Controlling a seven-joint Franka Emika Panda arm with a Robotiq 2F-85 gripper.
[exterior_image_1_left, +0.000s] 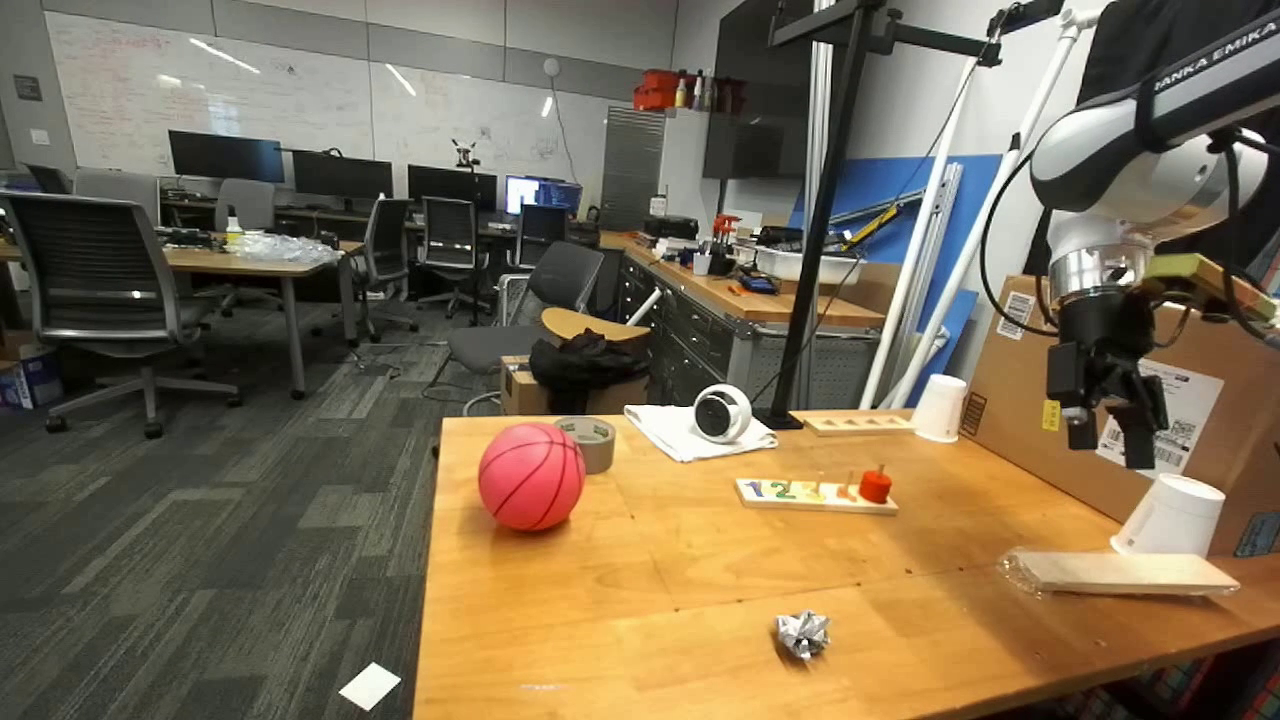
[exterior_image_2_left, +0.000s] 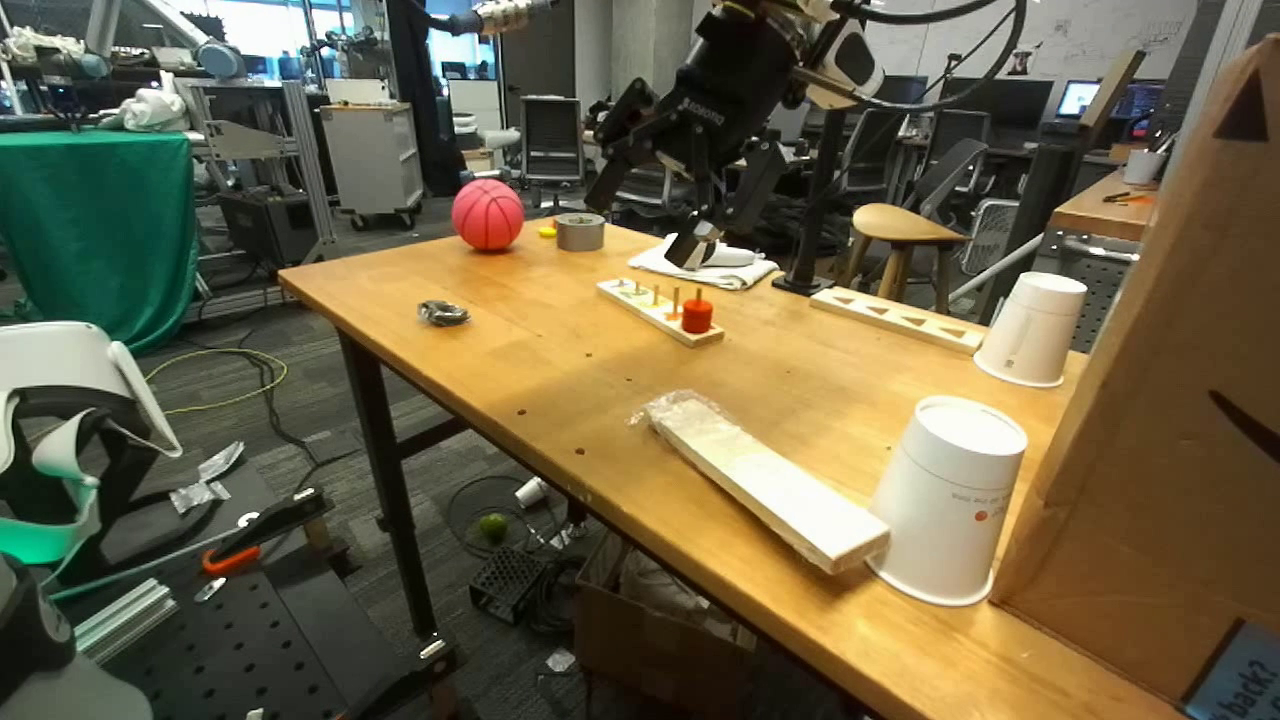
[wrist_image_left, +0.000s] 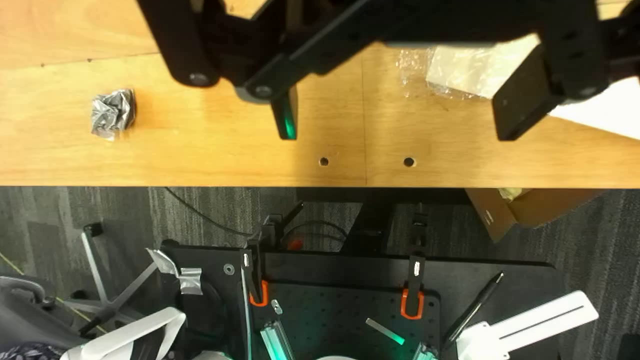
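My gripper is open, its two fingers wide apart with nothing between them but a view of bare tabletop far below. In exterior view 1 the gripper hangs high at the right, before the cardboard box. On the table underneath lies a pale wooden board in clear plastic wrap. A white cup stands upside down right beside it. The counting board carries upright pegs, number marks and a red piece on its end peg. A crumpled silver ball sits near the table's front edge.
A pink ball and a tape roll stand at the table's far end. Behind are a white round device on a cloth, a slotted wooden strip and another cup. The cardboard box bounds one side. Mid-table is mostly clear.
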